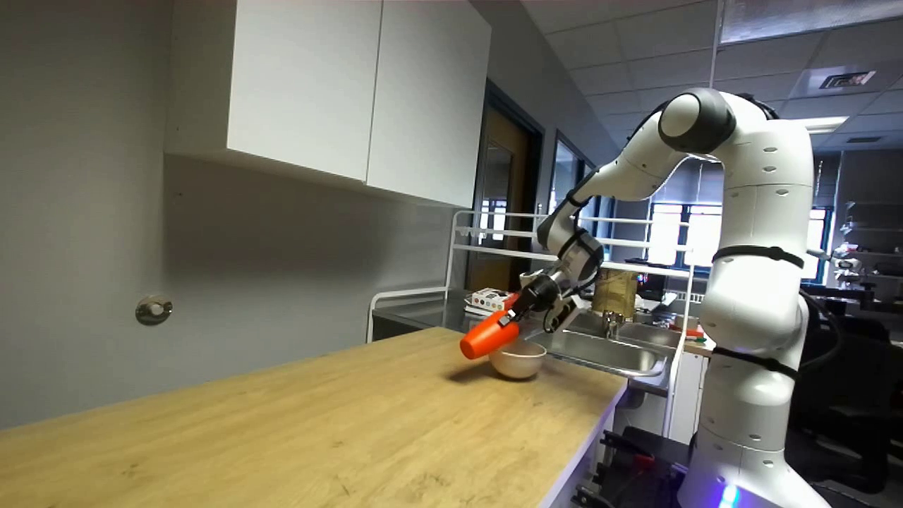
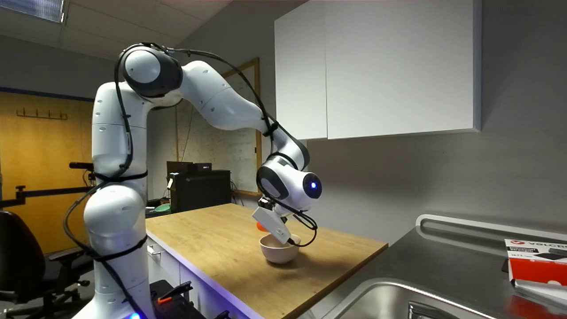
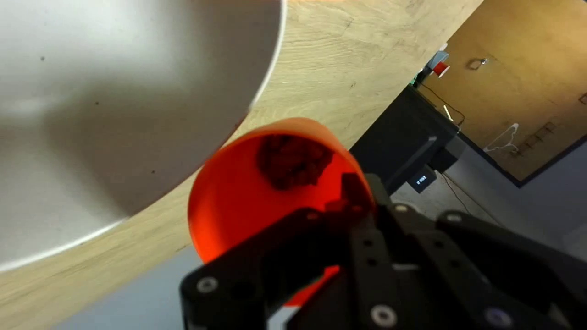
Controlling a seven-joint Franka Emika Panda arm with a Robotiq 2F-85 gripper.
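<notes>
An orange cup (image 1: 488,336) is tilted, its open end toward the white bowl (image 1: 518,361) and its base out to the left in exterior view 1. My gripper (image 1: 506,320) is shut on the cup's rim. Looking into the orange cup (image 3: 236,200) from the wrist, I see a clump of small dark reddish pieces (image 3: 294,162) at its bottom. The wide white bowl (image 3: 137,104) lies beside the cup's mouth, with only a few tiny specks on its inner wall. In exterior view 2 the wrist hides most of the cup; the bowl (image 2: 279,250) stands upright on the wooden counter.
The wooden counter (image 1: 322,415) is clear to the left of the bowl. Behind the bowl in exterior view 1 is a metal sink (image 1: 605,351). White cabinets (image 1: 338,93) hang above the counter. A red and white box (image 2: 537,266) lies on the dark counter.
</notes>
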